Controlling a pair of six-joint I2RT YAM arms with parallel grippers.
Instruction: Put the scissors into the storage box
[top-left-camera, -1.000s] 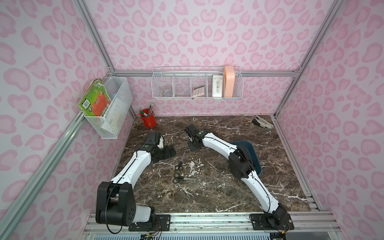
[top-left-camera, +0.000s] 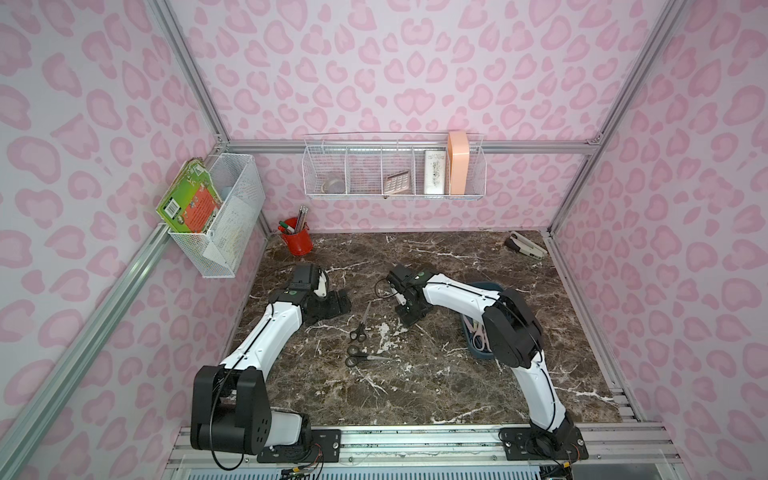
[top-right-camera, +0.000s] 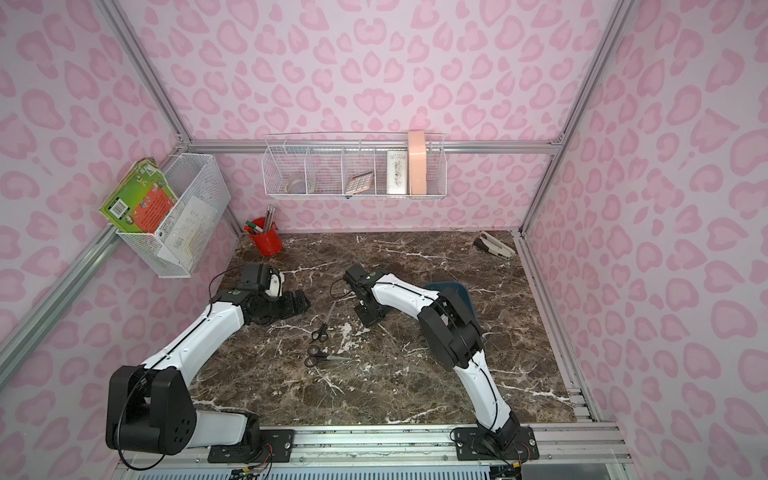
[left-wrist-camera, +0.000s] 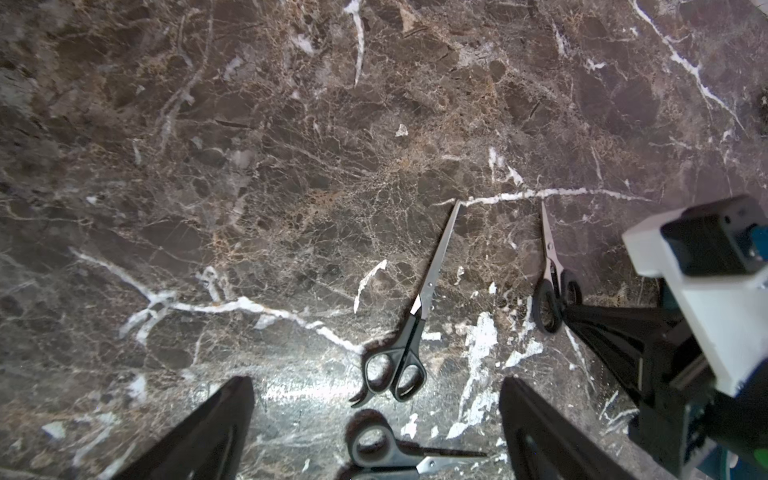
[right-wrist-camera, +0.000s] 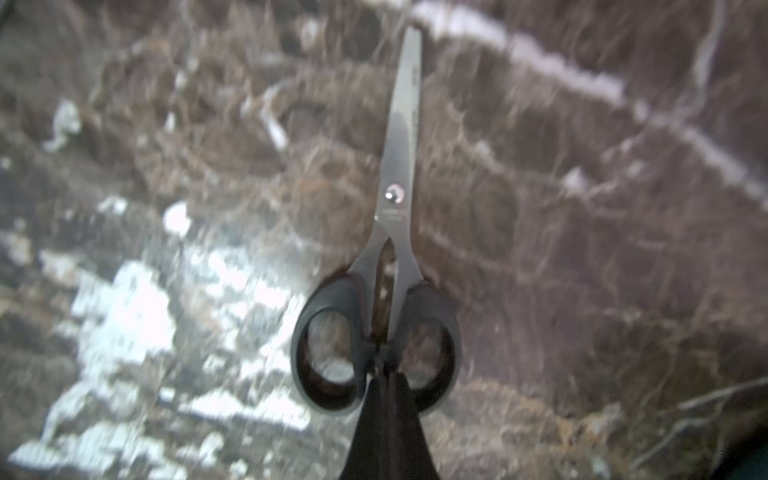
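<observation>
Three pairs of black-handled scissors lie on the marble table. The middle pair (left-wrist-camera: 417, 336) and the lower pair (left-wrist-camera: 376, 449) lie below my left gripper (top-left-camera: 340, 304), which is open with nothing between its fingers. In the right wrist view, the shut fingertips of my right gripper are at the handles of a third pair (right-wrist-camera: 398, 160); whether they touch it cannot be told. The blue storage box (top-left-camera: 480, 340) sits under the right arm, partly hidden, with scissors visible inside.
A red pen cup (top-left-camera: 297, 242) stands back left, a stapler (top-left-camera: 525, 246) back right. Wire baskets (top-left-camera: 364, 192) hang on the back and left walls. The table's front middle is mostly clear.
The right arm and gripper have moved right and toward the front, away from the back of the table. The left arm looks unchanged.
</observation>
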